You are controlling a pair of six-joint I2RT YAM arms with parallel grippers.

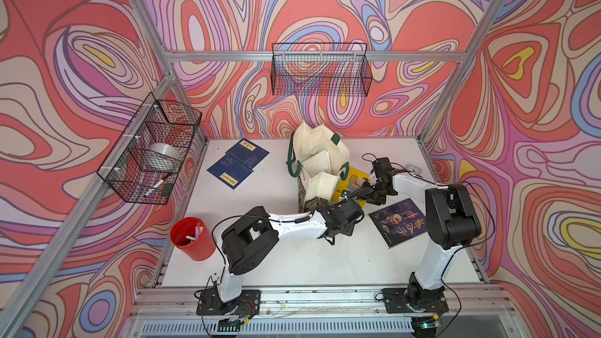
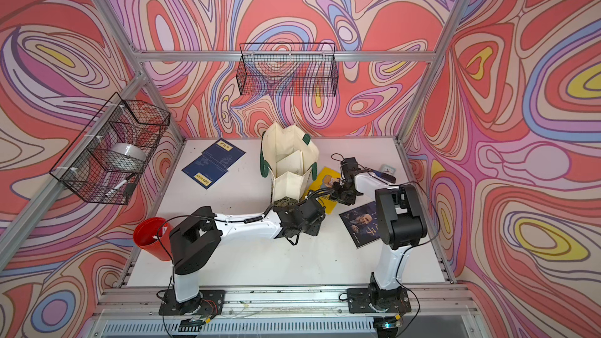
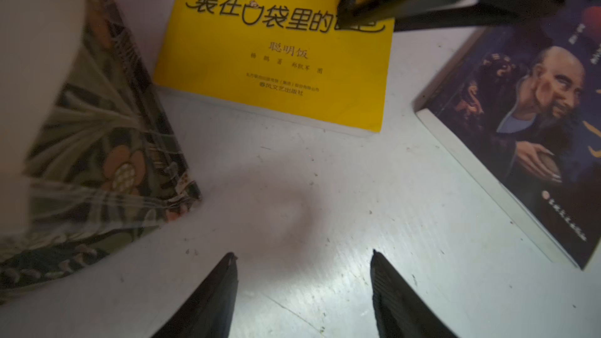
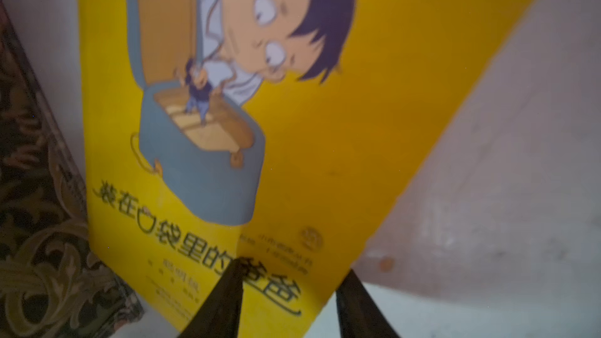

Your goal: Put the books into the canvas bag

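The canvas bag (image 1: 322, 182) stands upright at the table's middle, its mouth open and a white book (image 1: 318, 162) inside. A yellow book (image 1: 343, 194) lies flat right beside it. In the right wrist view my right gripper is open, its fingertips at the yellow book's (image 4: 300, 200) lower right corner, with nothing visibly gripped. My left gripper is open over bare table, in front of the yellow book (image 3: 269, 69). A dark book with a man's portrait (image 1: 399, 221) lies to the right. Two dark blue books (image 1: 238, 164) overlap at the left.
A red bucket (image 1: 192, 239) stands at the front left. Wire baskets hang on the left (image 1: 150, 150) and at the back (image 1: 321, 74). Both hands are close together beside the bag. The front middle of the table is clear.
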